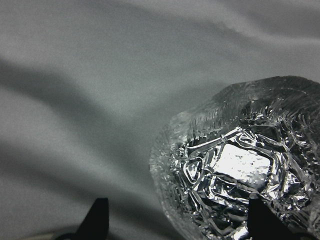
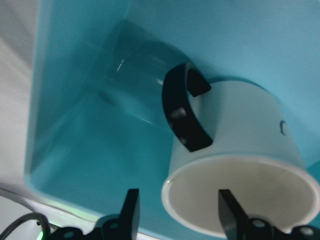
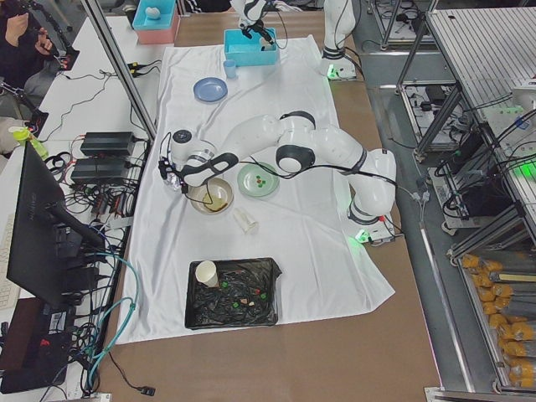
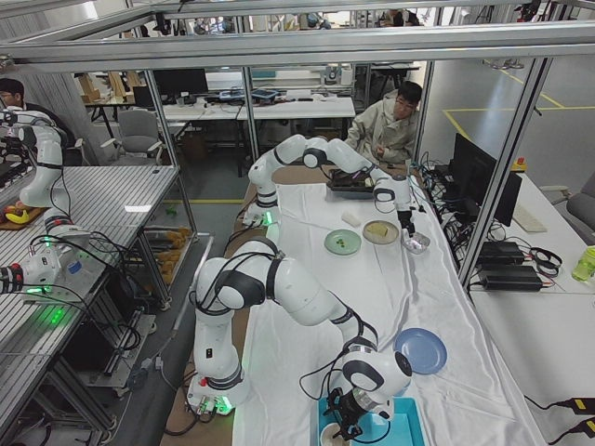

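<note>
My left gripper (image 4: 406,230) is low over a crinkled foil item (image 4: 416,243) beside the beige plate (image 4: 381,232); in the left wrist view its dark fingertips flank the lower part of the foil (image 1: 240,165), and whether it grips cannot be told. My right gripper stands open above the blue bin (image 2: 100,150), over the mouth of a white mug (image 2: 240,120) with a black handle (image 2: 182,120), lying on its side. A clear object (image 2: 130,80) lies beside the mug.
A green plate (image 3: 258,181), clear cup (image 3: 245,219) and black lined tray (image 3: 230,306) with a white cup (image 3: 206,273) share the cloth. A blue plate (image 3: 210,90) and blue cup (image 3: 230,69) stand near the bin.
</note>
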